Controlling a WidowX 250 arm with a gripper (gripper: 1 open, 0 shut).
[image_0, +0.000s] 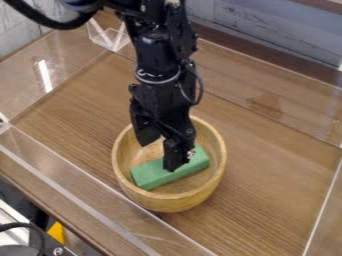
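Note:
My black gripper (160, 140) is open, pointing down inside a round yellow bowl (201, 192), its fingers at the bowl's back half. A green rectangular block (163, 172) lies in the bowl beneath and in front of the fingers. The arm hides part of the bowl's back rim. Whether the fingertips touch the block, I cannot tell.
The wooden table (274, 150) has free room to the right and left of the bowl. A clear object (107, 32) stands at the back left. A yellow item (56, 230) and cables are at the lower left corner, beyond the table's edge.

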